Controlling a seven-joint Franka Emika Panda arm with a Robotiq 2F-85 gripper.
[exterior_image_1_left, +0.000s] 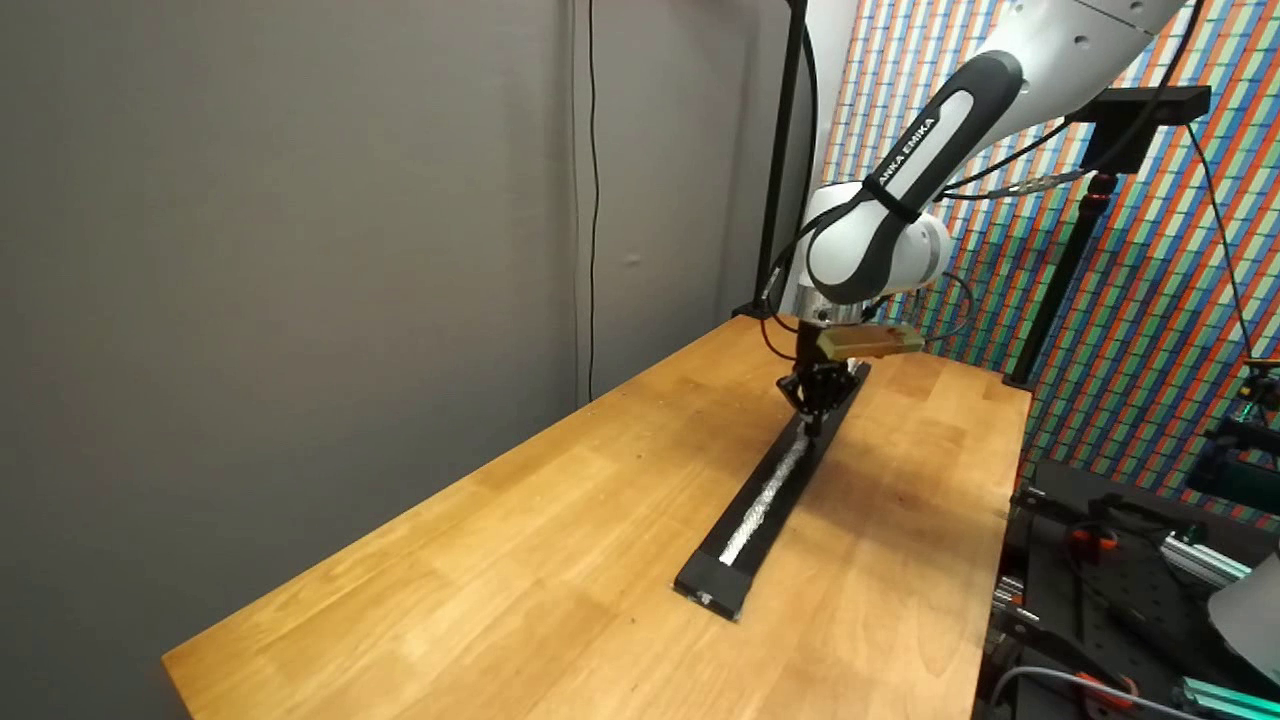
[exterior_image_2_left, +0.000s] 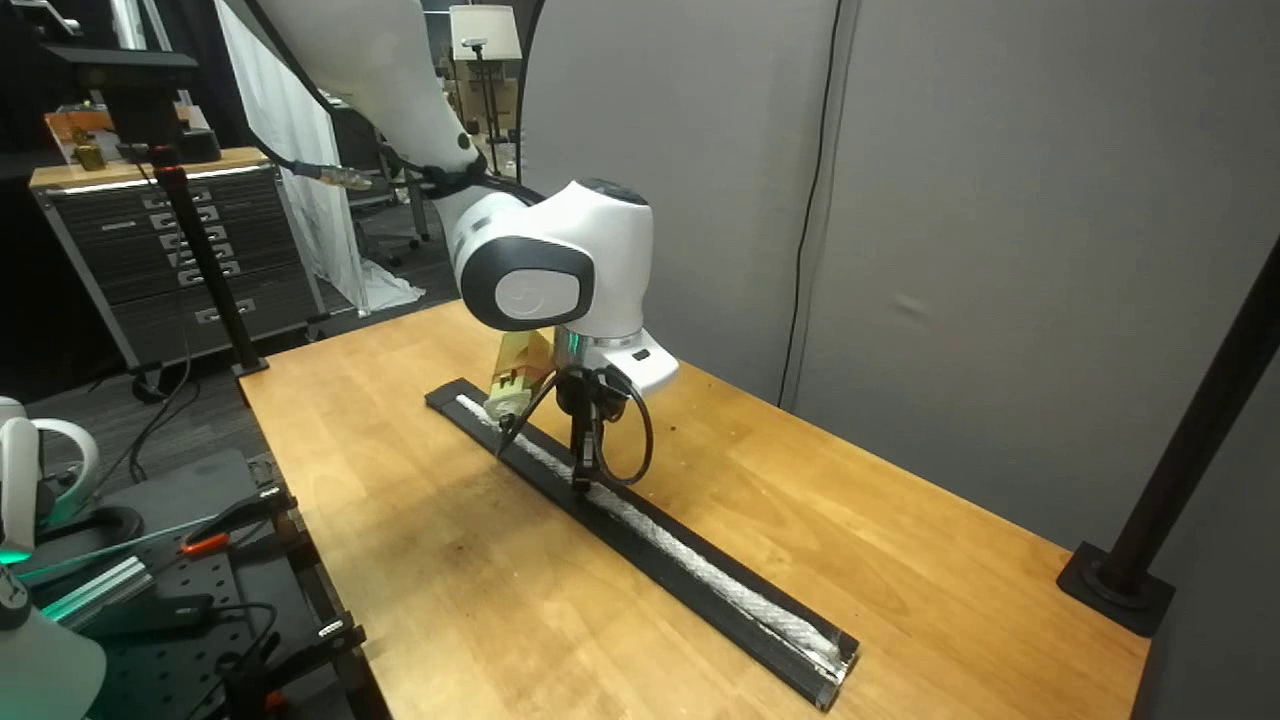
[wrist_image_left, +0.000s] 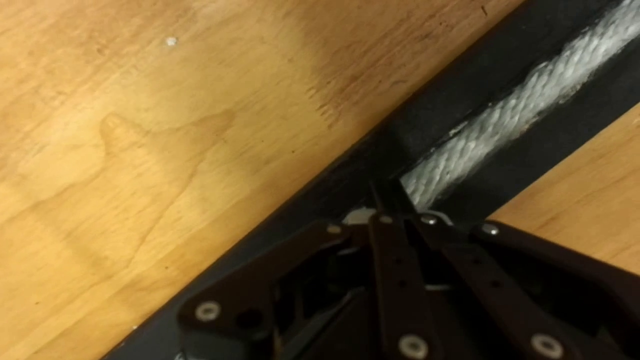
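Observation:
A long black channel lies across the table with a white braided rope running along its middle. In exterior view 2 the rope reaches close to the channel's near end. My gripper points down at the channel, part-way along its length. Seen from the wrist, its shut fingertips sit at the rope over the black channel. Nothing shows between the fingers. The gripper hides the rope just beneath and behind it, and whether the tips touch the rope is hard to tell.
The wooden table is otherwise clear on both sides of the channel. A black post stands at its right edge in exterior view 2. A dark cart with tools is beside the table.

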